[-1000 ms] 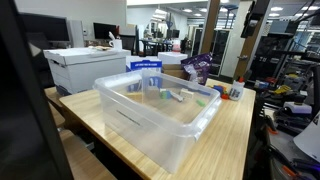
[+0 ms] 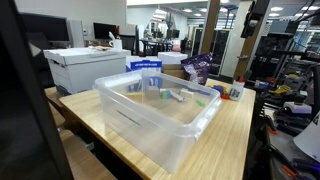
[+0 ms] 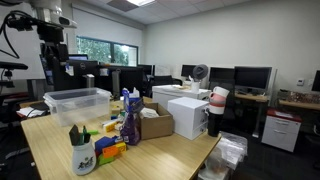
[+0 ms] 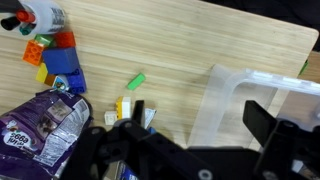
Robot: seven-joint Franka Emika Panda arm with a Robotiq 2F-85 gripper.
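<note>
High above the table, my gripper stands open in the wrist view, with nothing between its widely spread fingers. A clear plastic bin [image 2: 180,132] takes up much of the near table; one of its sides [image 4: 212,108] shows between and beyond the fingers. Left of the bin lies a small green piece [image 4: 136,81], with a white and yellow item [image 4: 124,107] close by. A cluster of blue blocks [image 4: 63,60], with red, yellow and orange ones, is at the upper left. Below it lies a shiny purple bag [image 4: 45,133].
A white mug [image 3: 83,158] holding markers stands near the table's front. Behind the purple bag is a cardboard box [image 3: 156,125], with a white box [image 3: 188,118] beside it. Bare wooden table [image 4: 160,35] shows along the top of the wrist view.
</note>
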